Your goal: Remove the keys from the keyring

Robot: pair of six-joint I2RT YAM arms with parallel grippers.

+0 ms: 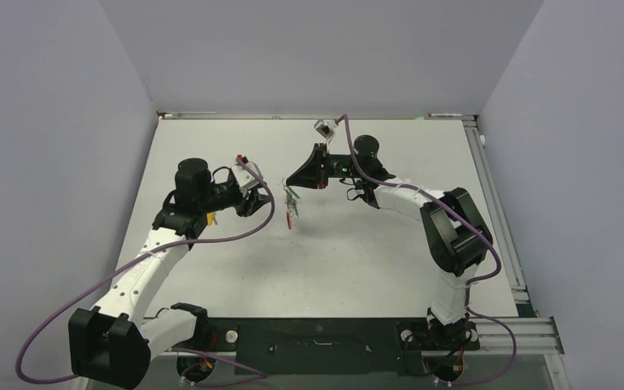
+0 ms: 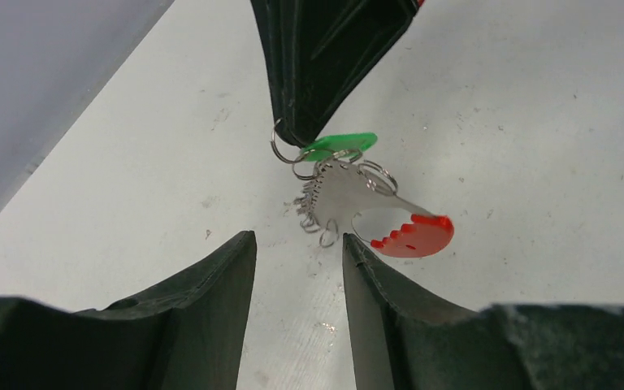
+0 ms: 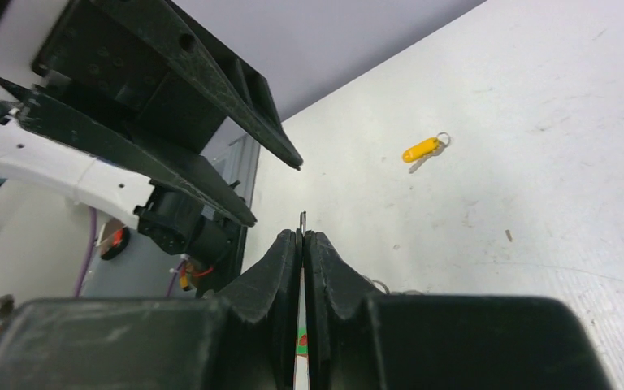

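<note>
A keyring of keys, with green and red covers and several metal rings, hangs from the tip of my right gripper, which is shut on it. My left gripper is open, just left of the hanging keys in the top view; in its wrist view the keys hang beyond and above the gap between its fingers. In the right wrist view my right gripper fills the lower middle, with the keys mostly hidden below it.
A yellow tag with a key lies on the white table, partly behind the left arm in the top view. Grey walls bound the table. The front middle is clear.
</note>
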